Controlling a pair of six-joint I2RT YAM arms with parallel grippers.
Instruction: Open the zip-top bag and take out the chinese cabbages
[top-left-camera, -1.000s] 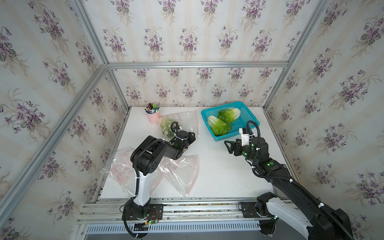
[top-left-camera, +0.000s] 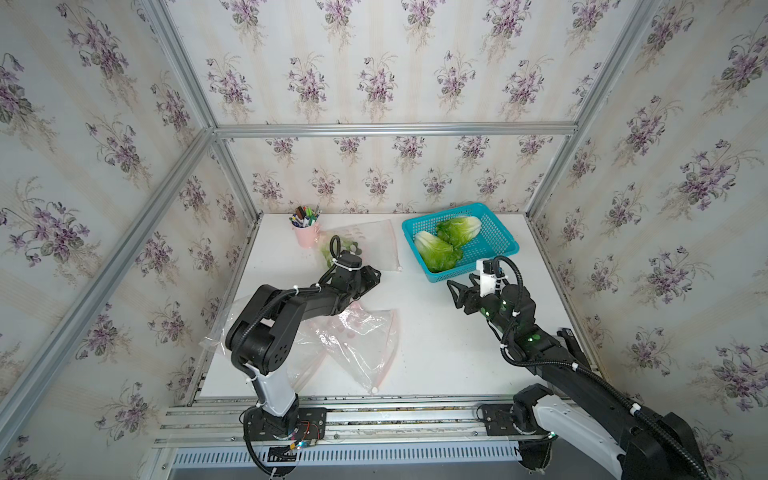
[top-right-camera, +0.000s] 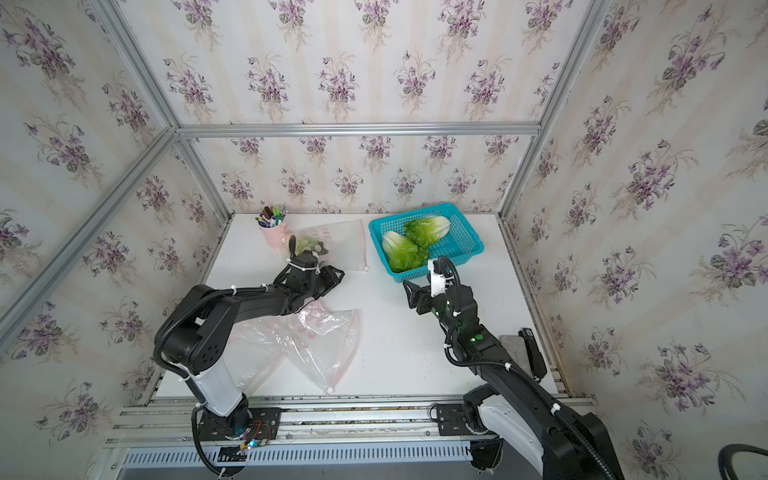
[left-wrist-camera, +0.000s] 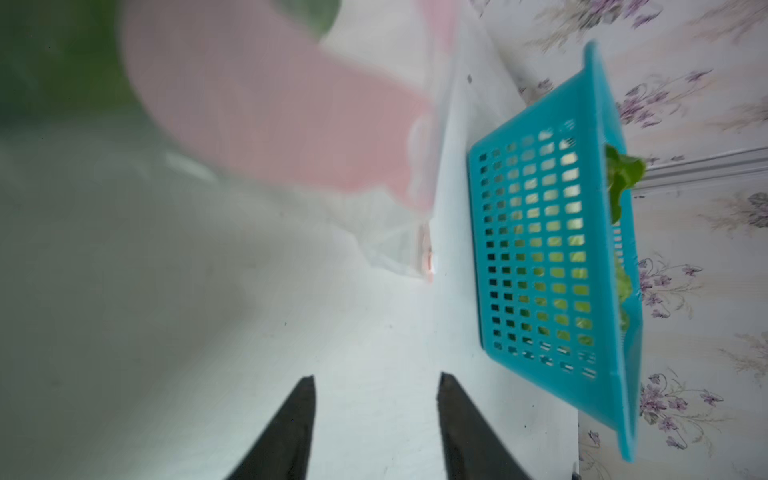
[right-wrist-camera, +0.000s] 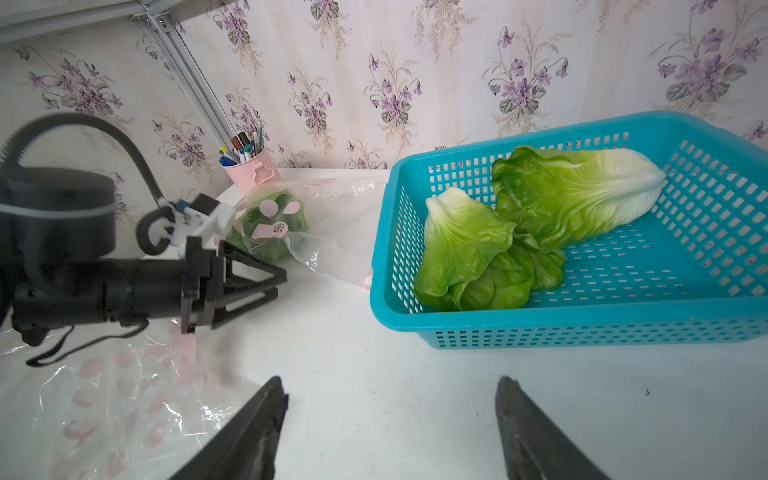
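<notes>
A clear, pink-spotted zip top bag (right-wrist-camera: 316, 249) lies at the back left with a green cabbage (right-wrist-camera: 270, 228) inside. In the top left view my left arm partly hides that cabbage. My left gripper is on the near side of this bag, its fingers apart with nothing between them; in the right wrist view they show as parted black fingers (right-wrist-camera: 252, 285). Two cabbages (top-left-camera: 437, 251) rest in the blue basket (top-left-camera: 501, 254). My right gripper is open and empty, in front of the basket.
Flat, clear plastic bags (top-left-camera: 360, 344) lie at the front left, partly beneath my left arm. A pink cup of pens (top-left-camera: 306, 235) stands in the back left corner. The table (top-left-camera: 448, 352) is bare at centre, but a black and grey object lies at front right.
My left arm has swung leftward, its elbow going furthest and its gripper shifting a little left. Now it covers more of the cabbage in the back bag. The right arm has barely moved.
</notes>
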